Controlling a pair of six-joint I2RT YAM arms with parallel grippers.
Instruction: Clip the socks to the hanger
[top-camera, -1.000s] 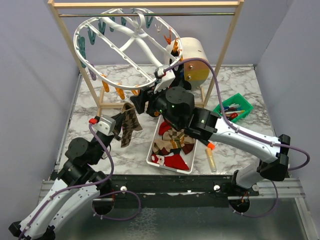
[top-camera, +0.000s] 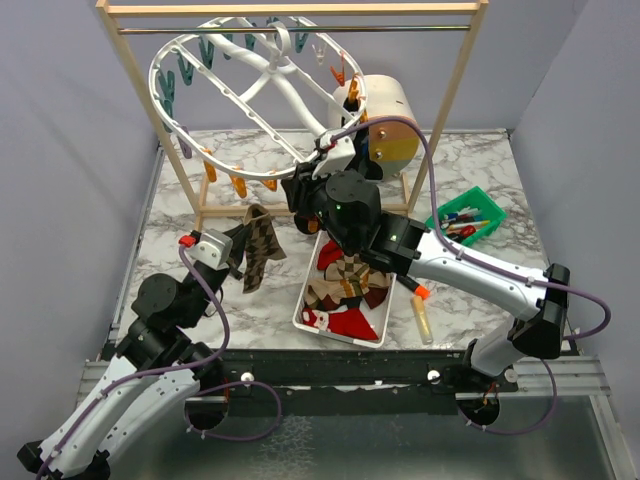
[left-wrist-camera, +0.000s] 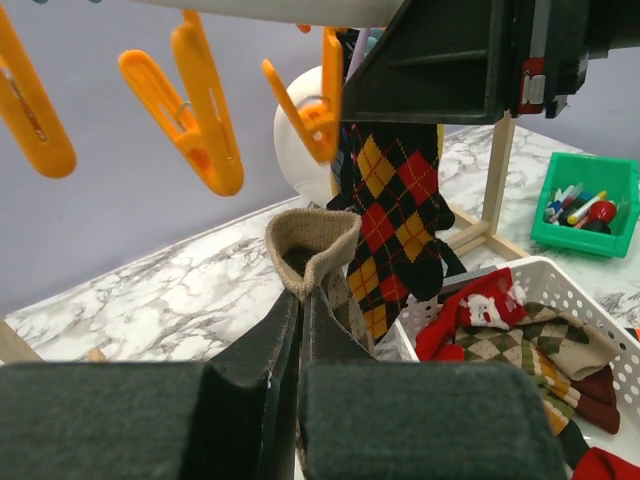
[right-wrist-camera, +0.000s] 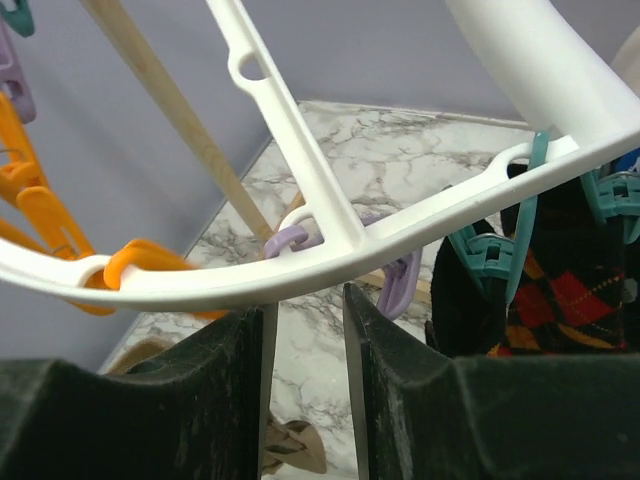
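A brown patterned sock (top-camera: 262, 250) with a beige cuff (left-wrist-camera: 310, 228) hangs from my left gripper, which is shut on it below the hanger. The round white hanger (right-wrist-camera: 225, 290) carries orange clips (left-wrist-camera: 205, 110), green clips (right-wrist-camera: 495, 255) and a purple clip (right-wrist-camera: 400, 285). My right gripper is at the hanger's front rim. Its fingers (right-wrist-camera: 362, 375) stand a little apart near the purple clip; whether they touch anything is unclear. A red-and-black argyle sock (left-wrist-camera: 390, 205) hangs farther back.
Below, a white basket (top-camera: 300, 312) holds several folded socks. A green box (top-camera: 490, 193) of pens stands to the right. Wooden posts (top-camera: 450, 100) frame the hanger. Table to the left of the basket is clear.
My right gripper has shifted slightly to the right along the front rim. The hanger and its orange clips have swayed a little. The left arm and its sock stay put.
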